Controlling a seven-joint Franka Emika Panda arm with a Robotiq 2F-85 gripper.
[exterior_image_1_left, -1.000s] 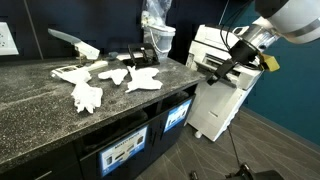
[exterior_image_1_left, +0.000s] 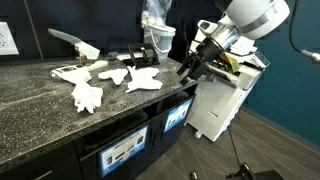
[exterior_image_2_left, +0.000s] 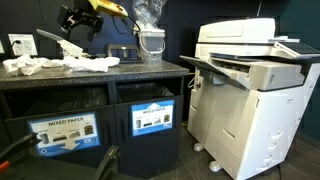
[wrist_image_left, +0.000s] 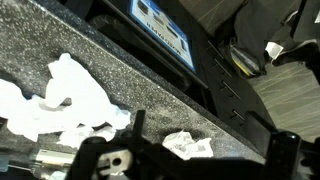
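Several crumpled white paper or cloth pieces lie on the dark speckled counter (exterior_image_1_left: 40, 122). One piece (exterior_image_1_left: 87, 97) is close to the front edge, another (exterior_image_1_left: 144, 78) sits farther right, and a small one (exterior_image_1_left: 115, 75) lies between them. My gripper (exterior_image_1_left: 185, 73) hangs above the counter's right end, open. In the wrist view the gripper has its fingers wide apart, and a white piece (wrist_image_left: 187, 145) shows on the counter beyond it. A larger white piece (wrist_image_left: 78, 92) spreads to the left there. Nothing is held.
Below the counter are open bins with blue-and-white "mixed paper" labels (exterior_image_2_left: 152, 117). A white printer (exterior_image_2_left: 250, 105) stands to the right. A clear-bagged bucket (exterior_image_2_left: 152, 43) is at the counter's back. Open floor (exterior_image_1_left: 205, 158) lies in front.
My arm has swung left, bringing the gripper from in front of the printer towards the counter's right end. The white pieces stay where they were.
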